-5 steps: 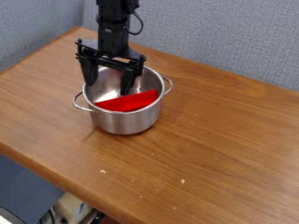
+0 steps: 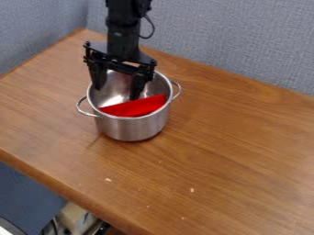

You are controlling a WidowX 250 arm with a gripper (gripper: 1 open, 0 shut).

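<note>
A steel pot (image 2: 132, 128) with two loop handles stands on the wooden table, left of centre. Inside it lies a red object (image 2: 135, 106), tilted along the front part. My black gripper (image 2: 117, 78) hangs over the pot's back half, open, its fingers reaching down to about the rim. Whether the fingertips touch the pot cannot be told.
The wooden table (image 2: 233, 165) is bare to the right and in front of the pot. Grey padded walls rise behind and at the left. The table's left front edge drops to a dark area with some cables.
Very little differs; the gripper and arm have shifted very slightly over the pot, which stays in about the same place with the red object in it.
</note>
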